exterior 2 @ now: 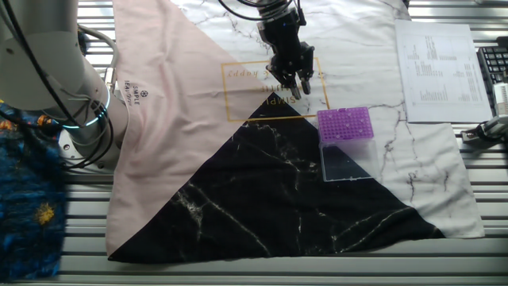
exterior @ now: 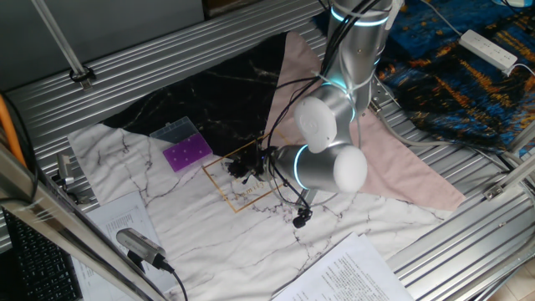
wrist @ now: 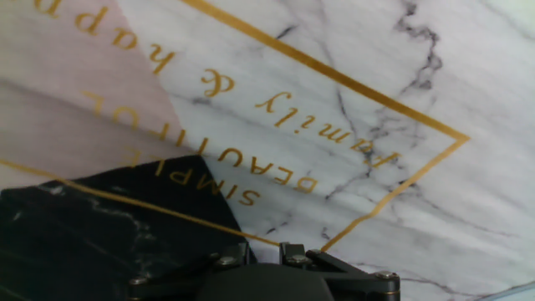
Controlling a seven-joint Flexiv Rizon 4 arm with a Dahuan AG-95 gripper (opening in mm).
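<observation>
My gripper hangs above the marble-patterned cloth, fingers pointing down. In the wrist view a narrow gap shows between the fingertips, with only cloth behind it, so the gripper stands partly open and empty. Beside it lies a purple perforated rack with a clear lid lying open against it. In exterior view 1 the purple rack is to the left of the gripper, clearly apart from it. The rack is outside the wrist view.
Printed sheets lie at the cloth's front edge, and another sheet lies near a keyboard. A camera on a stand is at the left. The black part of the cloth is bare except for the clear lid lying partly on it.
</observation>
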